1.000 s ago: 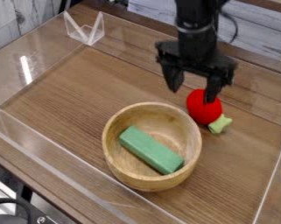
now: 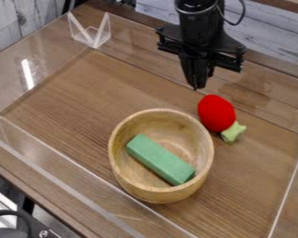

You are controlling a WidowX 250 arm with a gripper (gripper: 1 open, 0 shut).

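My gripper (image 2: 199,76) is a black arm at the top centre, hanging above the table; whether its fingers are open or shut cannot be made out. Below and right of it lies a red round object (image 2: 217,110), with a pale green piece (image 2: 232,132) at its lower right. A wooden bowl (image 2: 123,135) sits at the lower centre, holding a green block (image 2: 159,159).
The wooden table (image 2: 64,107) is clear on the left and at the lower right. A small clear plastic item (image 2: 86,30) stands at the upper left. Dark cables show at the lower left corner.
Since about a second ago my gripper has risen away from the red object, which is now uncovered. The bowl and block have not moved.
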